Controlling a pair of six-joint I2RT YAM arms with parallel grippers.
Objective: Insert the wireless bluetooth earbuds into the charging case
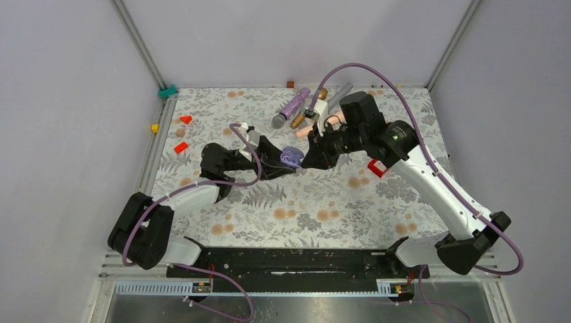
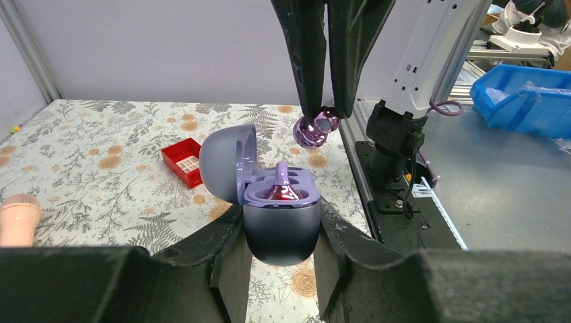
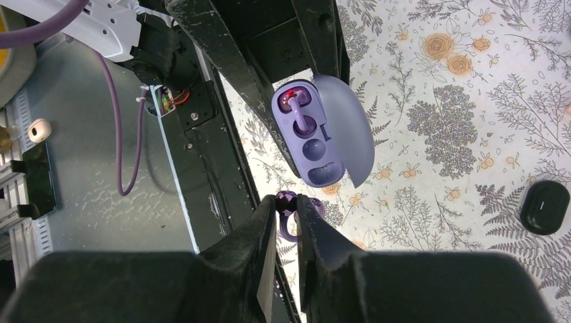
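Observation:
My left gripper is shut on the lilac charging case point(image 2: 280, 224), held upright with its lid open; it appears near the middle of the top view point(image 1: 291, 157). A metallic purple earbud with a lilac stem point(image 3: 297, 110) sits in one end of the case. My right gripper is shut on a second purple earbud point(image 2: 313, 131), which hangs above and beside the open case in the left wrist view, apart from it.
A red tray point(image 2: 182, 161) lies on the mat at the right. Cylinders and tools point(image 1: 293, 108) lie at the back, and small coloured blocks point(image 1: 180, 147) at the left. A black oval object point(image 3: 544, 205) rests on the mat. The front middle of the mat is clear.

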